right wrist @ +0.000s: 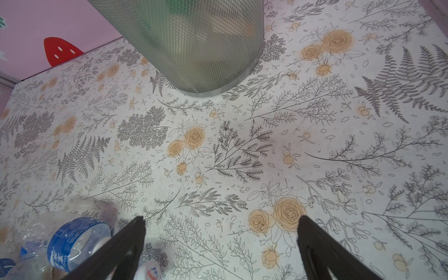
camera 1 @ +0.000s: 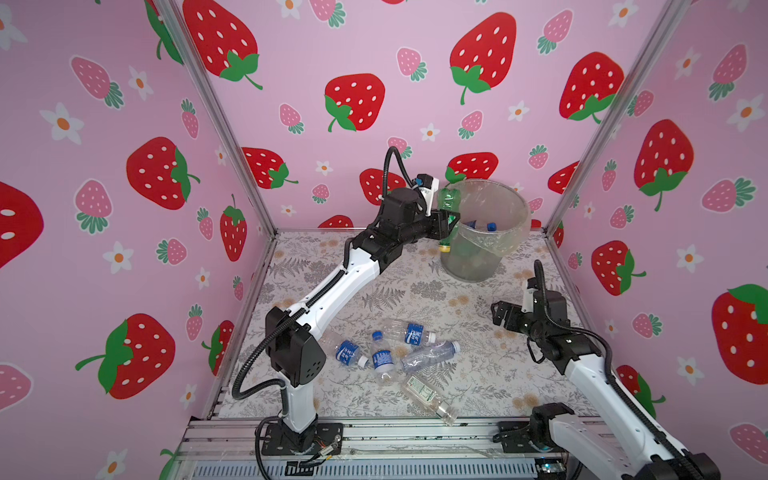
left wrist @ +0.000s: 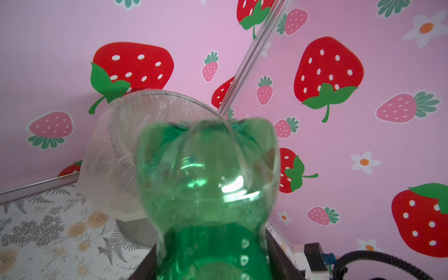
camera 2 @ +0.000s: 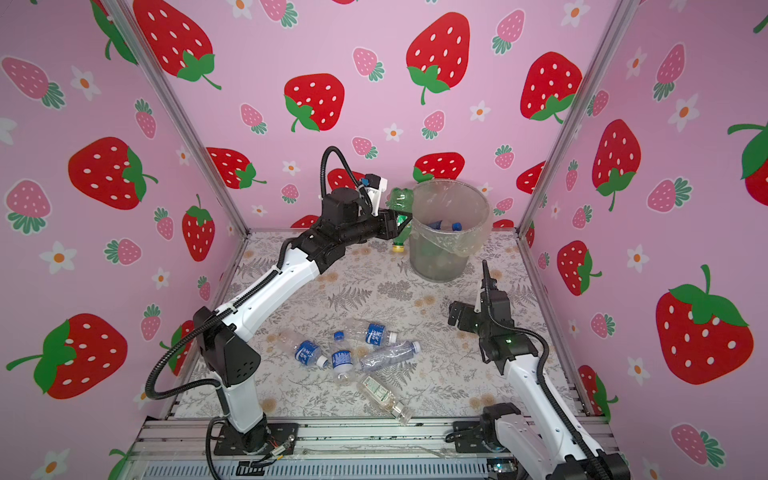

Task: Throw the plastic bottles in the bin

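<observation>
My left gripper [camera 1: 449, 225] is shut on a green plastic bottle [camera 1: 449, 200], which hangs cap down at the left side of the bin's rim. Seen from the left wrist, the green bottle [left wrist: 210, 186] fills the middle and partly covers the bin [left wrist: 112, 172]. The mesh bin [camera 1: 472, 260] has a clear liner and some bottles with blue caps inside. Several clear bottles lie on the table: one with a blue label [camera 1: 347, 352], a blue-capped one [camera 1: 382, 356], another blue-labelled one [camera 1: 413, 333], a ribbed one [camera 1: 430, 357] and one with a pale label [camera 1: 429, 398]. My right gripper stands open and empty.
The right arm [camera 1: 572, 344] hovers over the table's right side. Bare patterned table [right wrist: 261, 154] lies below its fingers, between the bin and the loose bottles. Strawberry-print walls close off the back and sides.
</observation>
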